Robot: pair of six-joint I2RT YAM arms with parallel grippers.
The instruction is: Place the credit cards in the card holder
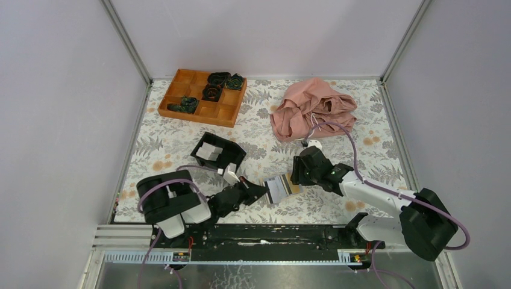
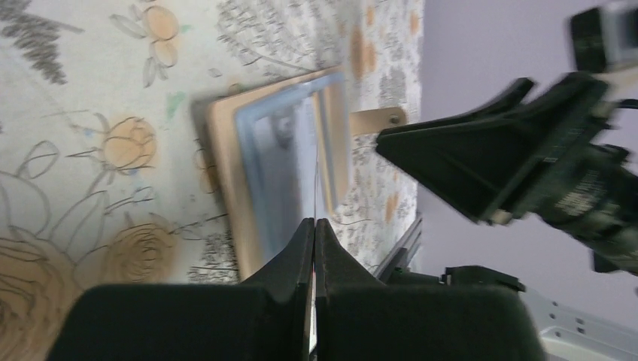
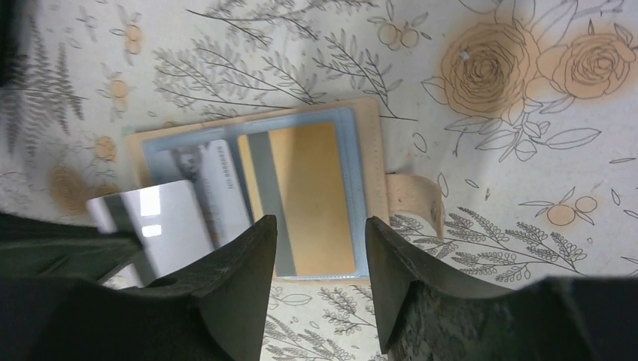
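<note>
The card holder point(image 1: 280, 186) lies open near the front middle, a beige and pale-blue wallet with a gold card point(image 3: 308, 195) in its right part, seen in the right wrist view. A white and silver card point(image 3: 162, 226) is at its left part, beside my left gripper point(image 1: 259, 189). That gripper is shut; something very thin and pale stands at its tips, and whether it is held is unclear. My right gripper is open above the holder's gold-card side, with nothing seen between its fingers.
A black box point(image 1: 235, 150) with white contents stands behind the left arm. A wooden tray point(image 1: 217, 111) with dark rolled items is at the back left, a pink cloth point(image 1: 313, 102) at the back right.
</note>
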